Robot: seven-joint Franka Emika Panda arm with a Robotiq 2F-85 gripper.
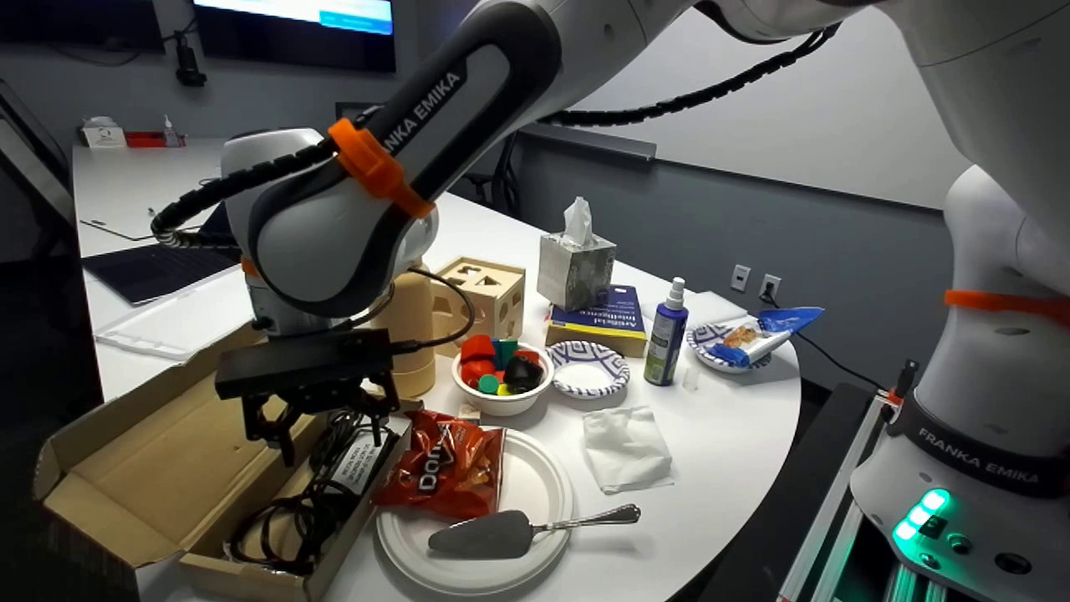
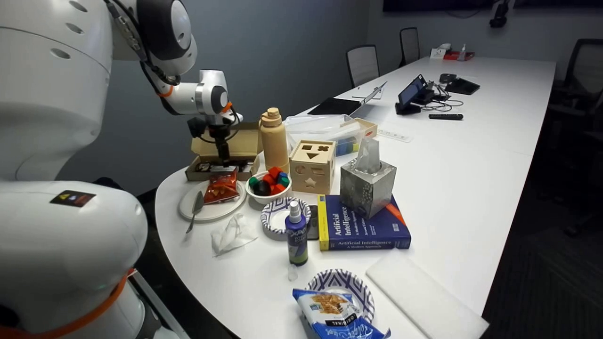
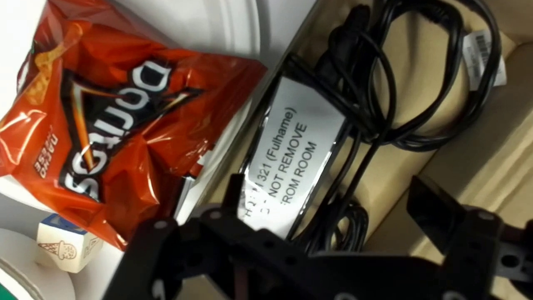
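My gripper is open above the long cardboard box [image 1: 165,471], its fingers spread wide. Between them, in the wrist view, lie a black adapter with a silver printed label [image 3: 295,150] and coiled black cables [image 3: 384,100], all inside the box. Nothing is held. A red Doritos bag [image 3: 120,115] rests on the white plate [image 1: 537,577] beside the box. On that same plate lies a metal cake server [image 1: 491,535], its handle over the rim.
Close behind the bag are a white bowl of coloured blocks [image 1: 501,401], a small printed block [image 3: 65,250], a tan bottle [image 2: 274,138] and a wooden shape-sorter box [image 2: 312,169]. A spray bottle [image 1: 664,336] and a napkin [image 1: 627,448] are farther right. The box's raised lid [image 1: 140,441] stands at the left.
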